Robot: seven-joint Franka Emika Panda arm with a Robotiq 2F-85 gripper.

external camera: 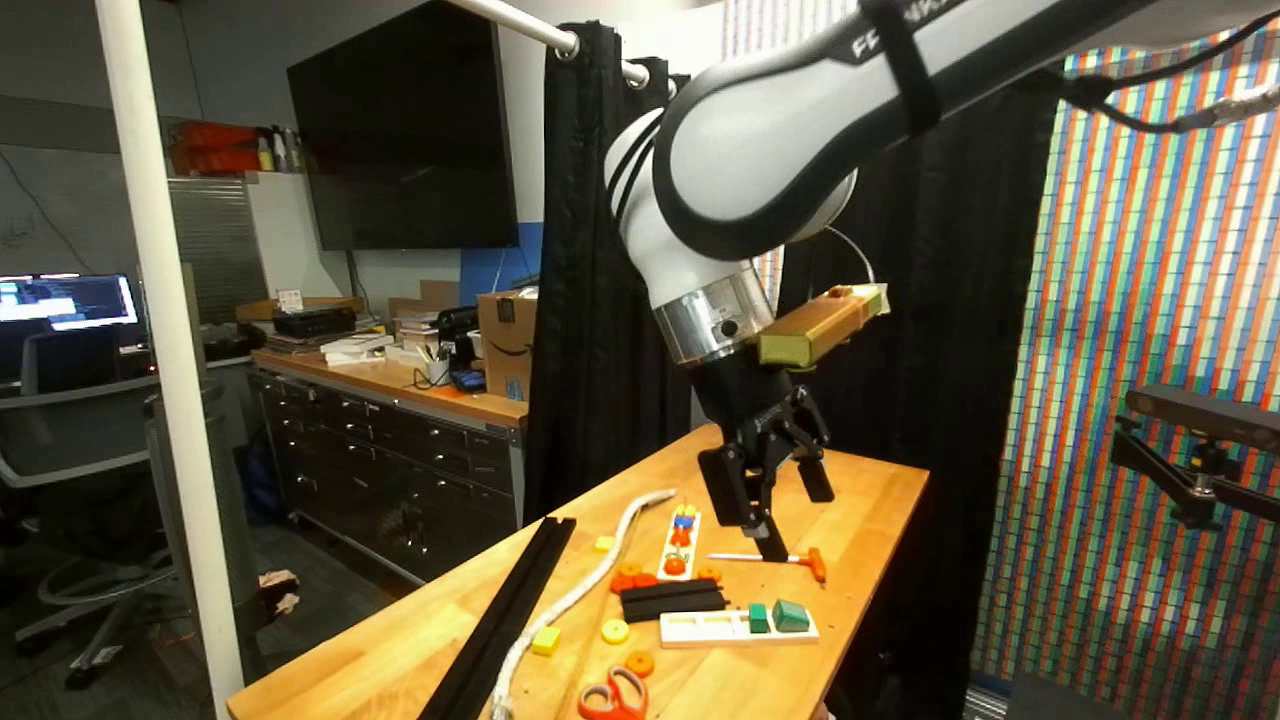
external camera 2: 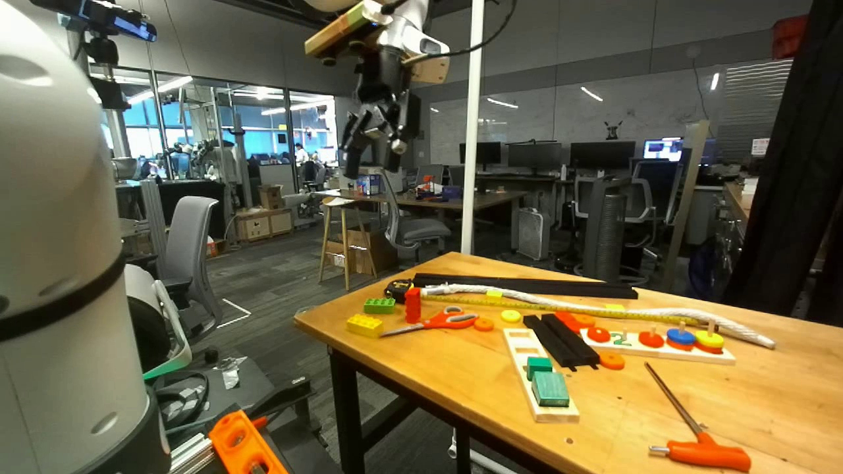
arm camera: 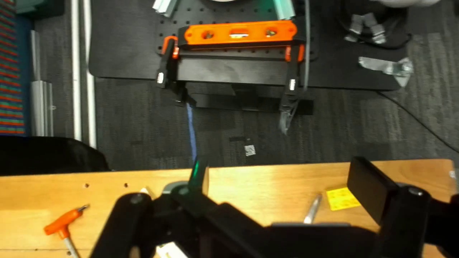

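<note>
My gripper (external camera 2: 375, 158) hangs high in the air, well clear of the wooden table (external camera 2: 442, 379). Its fingers stand open, and between the black fingers there is only a view down to the table edge and floor. On the table a white wooden tray (external camera 2: 517, 341) carries two green blocks (external camera 2: 550, 388). Beside it lie a pair of black bars (external camera 2: 559, 341) and a white peg board (external camera 2: 624, 342) with red, blue and yellow rings. An orange-handled hex driver (external camera 2: 705, 451) rests near the table's edge.
Orange scissors (external camera 2: 448, 318), a yellow brick (external camera 2: 365, 324), a green brick (external camera 2: 379, 305) and a red block (external camera 2: 412, 305) share one corner. A white rope (external camera: 594, 574) and a long black rail (external camera: 516, 612) run along the table. An orange level (arm camera: 241, 33) sits off the table.
</note>
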